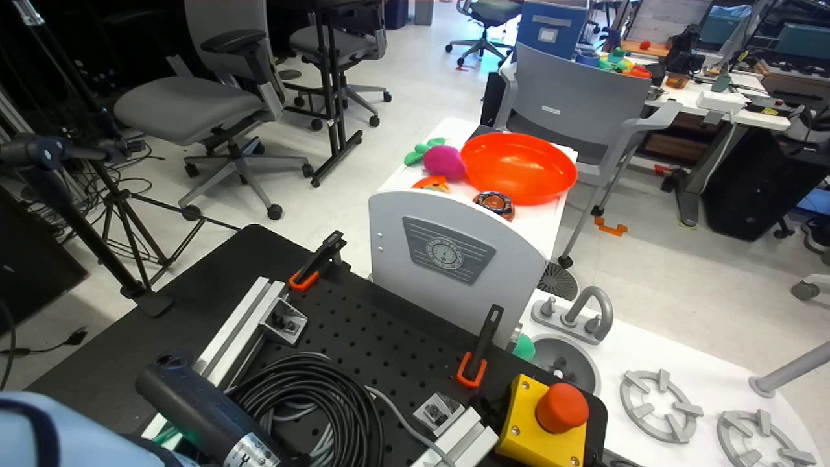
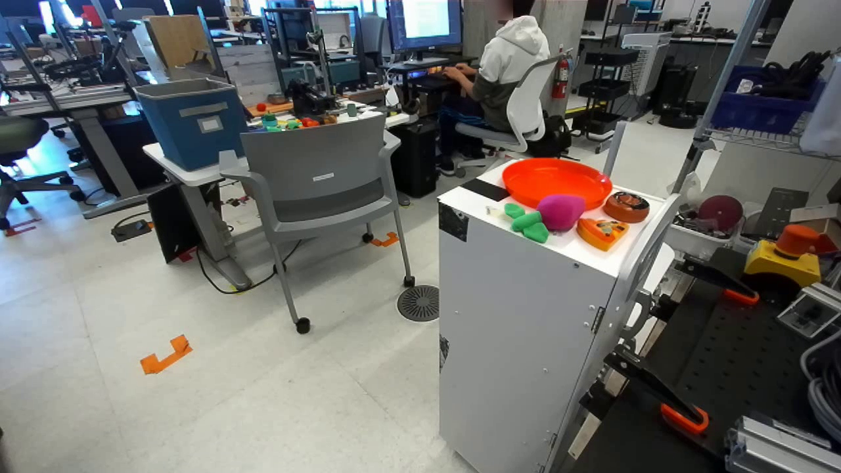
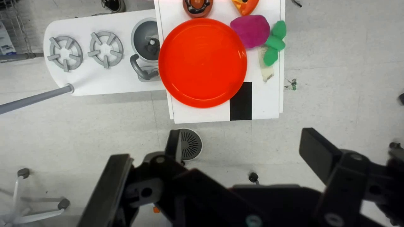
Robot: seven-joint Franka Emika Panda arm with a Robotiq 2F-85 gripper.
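Observation:
In the wrist view my gripper stands open, its two dark fingers wide apart with only floor between them. Ahead of them, on a white cabinet top (image 3: 265, 107), lies a round orange plate (image 3: 202, 62). To the plate's right in that view is a purple eggplant-like toy with a green stem: purple body (image 3: 250, 31), green part (image 3: 275, 43). A toy pizza slice (image 3: 245, 5) and a brown donut-like toy (image 3: 197, 7) lie at the top edge, partly cut off. Neither exterior view shows the gripper's fingers.
A toy counter with a sink (image 3: 145, 39), faucet (image 3: 143, 70) and burners adjoins the cabinet. An upright grey panel (image 1: 459, 241) borders the cabinet top. A chair (image 2: 319, 177) stands nearby. The black table carries an emergency stop (image 1: 545, 420) and coiled cables (image 1: 311, 405).

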